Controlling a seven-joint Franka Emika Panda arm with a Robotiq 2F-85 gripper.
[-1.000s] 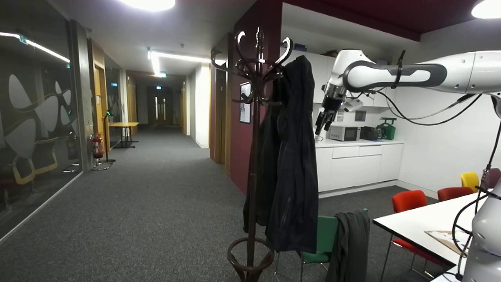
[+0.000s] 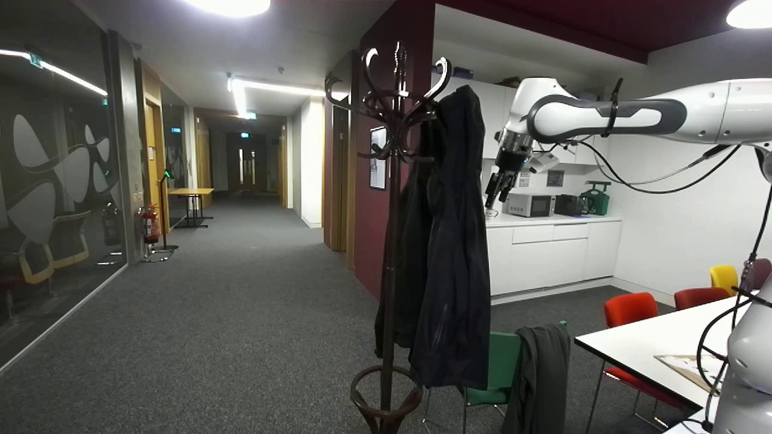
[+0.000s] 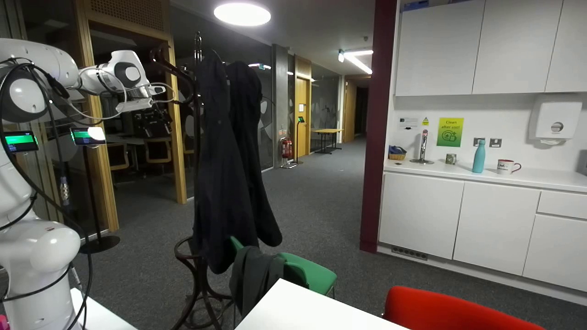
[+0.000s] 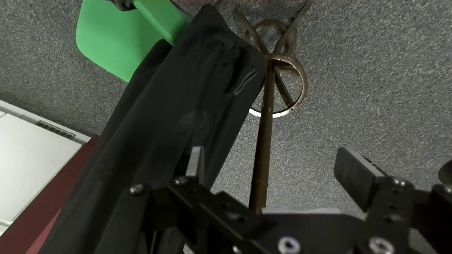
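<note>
In the wrist view my gripper is open, its two fingers wide apart with nothing held between them. A dark coat (image 4: 182,101) hangs down on the left side of that view, behind the left finger (image 4: 195,163). The brown pole of the coat stand (image 4: 265,139) runs downward beyond the gap. Exterior view 1 has the gripper (image 2: 497,187) pointing down, apart in the picture from the coats (image 2: 452,246) on the stand (image 2: 391,289). From the other side, the gripper (image 3: 155,122) appears left of the stand and the coats (image 3: 225,159).
A green chair (image 3: 308,269) with a dark garment (image 3: 256,275) over its back stands by the coat stand. The white table (image 3: 308,310) and a red chair (image 3: 440,308) are close by. A kitchen counter (image 3: 467,175) lines the wall. Carpet is clear along the corridor.
</note>
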